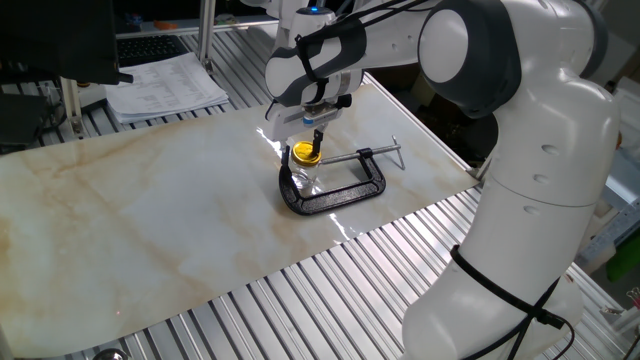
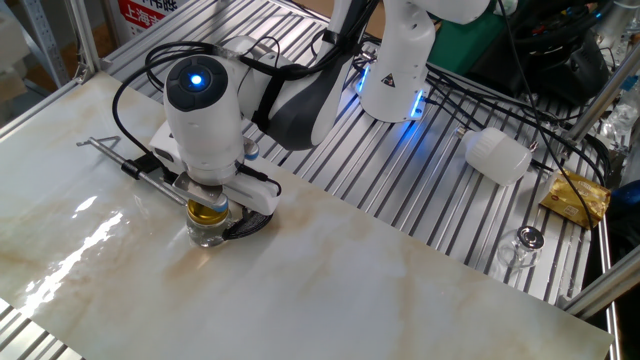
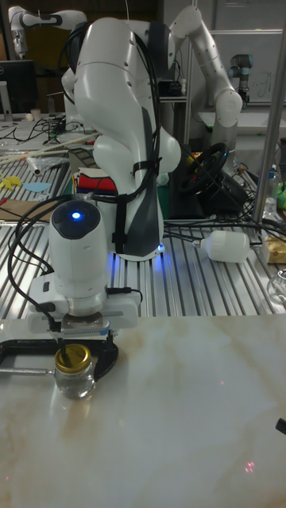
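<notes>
A clear glass jar (image 1: 305, 181) with a gold lid (image 1: 306, 153) stands upright on the marbled board. It sits within a black C-clamp (image 1: 340, 198), between the clamp's frame and the end of its screw rod (image 1: 345, 157). My gripper (image 1: 302, 149) points down over the jar, one finger over the top of the lid, the other beside the jar. Whether the fingers press on the lid or stand slightly apart from it cannot be told. From the second exterior view, the gripper body hides part of the lid (image 2: 207, 213) and clamp. The jar (image 3: 76, 385) also shows in the third view.
Most of the marbled board (image 1: 130, 220) is bare. Papers (image 1: 165, 88) lie behind it. On the slatted table are a white rounded object (image 2: 497, 156), a small glass jar (image 2: 520, 247) and a yellow packet (image 2: 575, 198). Cables hang along the arm.
</notes>
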